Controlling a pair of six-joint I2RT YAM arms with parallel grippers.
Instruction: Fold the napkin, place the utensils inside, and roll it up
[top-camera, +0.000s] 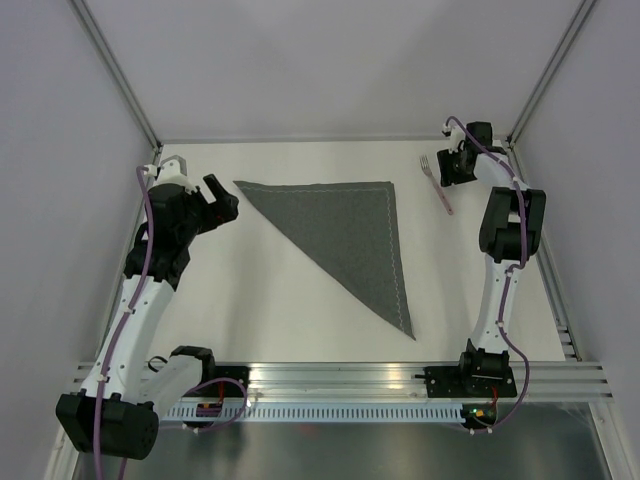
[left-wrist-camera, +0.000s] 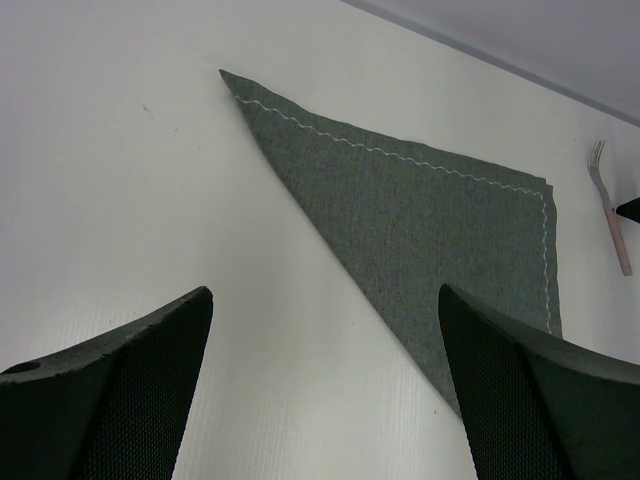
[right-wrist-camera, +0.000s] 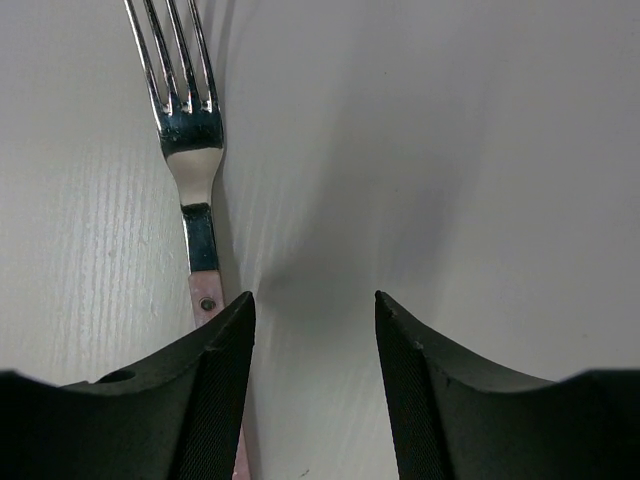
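The dark grey napkin (top-camera: 345, 235) lies flat, folded into a triangle with its long slanting edge toward the lower left. To its right a fork (right-wrist-camera: 196, 160) with a pink handle rests on the white table. My right gripper stands open over bare table just right of the fork. Its left finger (right-wrist-camera: 225, 365) partly hides the handle in the right wrist view; whether they touch I cannot tell. The fork is not between the fingers. Left of the napkin hangs my left gripper (top-camera: 224, 195), open and empty.
The white table (top-camera: 260, 310) is bare below and left of the napkin. A grey back wall (top-camera: 330, 70) borders the far edge close behind the fork, and a side wall (top-camera: 605, 170) stands right of the right arm.
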